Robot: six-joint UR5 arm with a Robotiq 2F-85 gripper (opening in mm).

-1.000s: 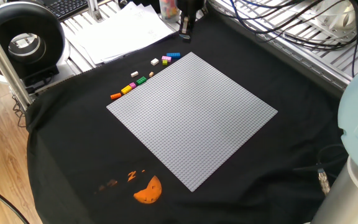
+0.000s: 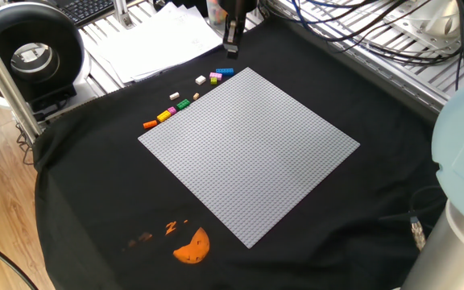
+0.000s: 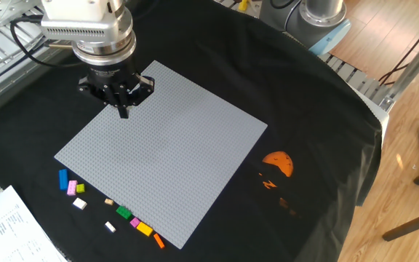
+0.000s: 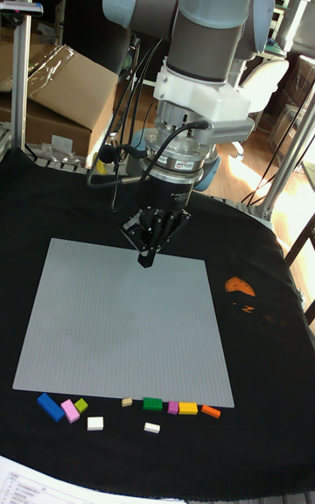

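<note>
My gripper (image 3: pixel 124 112) hangs in the air, well above the surface, pointing down. Its fingertips meet, and nothing shows between them. In the exterior view 3 the gripper (image 4: pixel 145 261) appears over the far part of the large grey baseplate (image 4: pixel 121 326), which is bare. Loose bricks lie in a rough row along one edge of the plate: blue (image 3: pixel 63 179), pink (image 3: pixel 72 188), lime (image 3: pixel 81 188), white (image 3: pixel 80 204), tan (image 3: pixel 108 201), a small white one (image 3: pixel 110 227), green (image 3: pixel 124 212), magenta (image 3: pixel 135 223), yellow (image 3: pixel 145 228) and orange (image 3: pixel 158 241).
Black cloth (image 2: pixel 95 185) covers the table, with an orange print (image 2: pixel 192 246) beside the plate. Paper sheets (image 2: pixel 151 40) lie beyond the bricks. Cables (image 2: pixel 361 32) run over the metal rack at one side. The cloth around the plate is otherwise free.
In exterior view 1, my gripper has shifted slightly left; its tip is a little lower in the picture. The arm at the right edge has moved slightly. Bricks and plate are unmoved.
</note>
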